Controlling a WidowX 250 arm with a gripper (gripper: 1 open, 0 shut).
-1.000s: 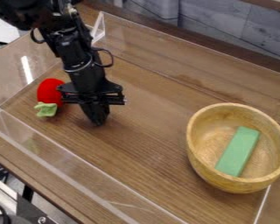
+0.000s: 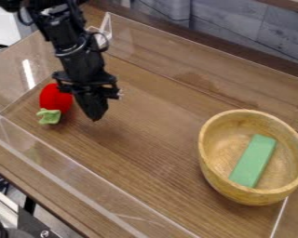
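Note:
My black gripper point(image 2: 94, 110) hangs at the left of the camera view, shut, with nothing visible between its fingers. Just left of it a red object point(image 2: 55, 97) with a pale green leafy part point(image 2: 48, 116) rests on the wooden table, partly behind the arm.
A yellow bowl point(image 2: 214, 154) holding a green block point(image 2: 251, 161) sits at the lower right. The middle and back of the table point(image 2: 177, 65) are bare.
The arm rose and shifted slightly left. The red object and bowl look unmoved.

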